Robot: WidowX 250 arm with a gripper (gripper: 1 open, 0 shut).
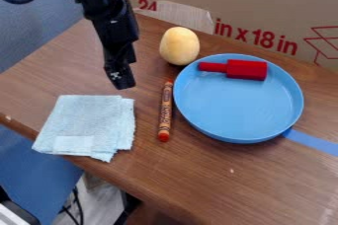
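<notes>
The black gripper [119, 76] hangs at upper left over the wooden table, above the light blue folded cloth [86, 125]; whether its fingers are open or shut is unclear. A long red-and-orange marker [166, 111] lies upright in the image between the cloth and a blue plate [238, 111]. On the plate's back part lies a red object with a handle [244, 69]. A pale yellow egg-shaped object [180, 45] stands behind the marker, right of the gripper.
A cardboard box [258, 12] stands along the back. Blue tape [317, 144] runs right of the plate. The table [251, 189] is clear at front right and at left behind the cloth; its left edge drops to the floor.
</notes>
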